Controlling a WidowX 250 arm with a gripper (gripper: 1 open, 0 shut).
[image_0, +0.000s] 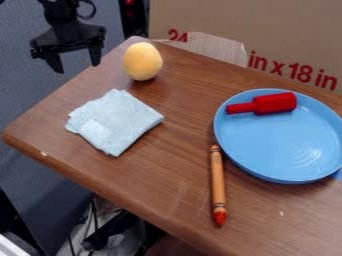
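My black gripper (76, 62) hangs at the upper left, beyond the table's edge, its fingers pointing down and apart with nothing seen between them. On the wooden table (160, 190) a yellow round object (143, 60) sits at the back, right of my gripper. A folded pale blue cloth (115, 122) lies in front of it. A blue plate (278, 148) at the right bears a red cylindrical object with a handle (267, 104). An orange crayon-like stick (218, 185) lies left of the plate, pointing toward the front.
A cardboard box (254, 40) stands behind the table. The table's middle and front left have bare room. Dark floor and some clutter show past the left edge.
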